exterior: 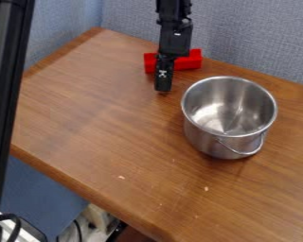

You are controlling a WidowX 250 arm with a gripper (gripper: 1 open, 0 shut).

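My gripper (163, 81) hangs down at the back middle of the table, shut, with no object visible between its fingers. Its tips are low, near the tabletop, just in front of a red block (188, 59) that lies on its side and is partly hidden behind the gripper. A steel pot (222, 129) with a wire handle stands to the front right of both, apart from the gripper, and looks empty.
The wooden table (98, 132) is clear on the left and at the front. A grey padded wall (249, 33) runs behind it. A dark vertical post (5, 85) stands at the left edge, with cables below.
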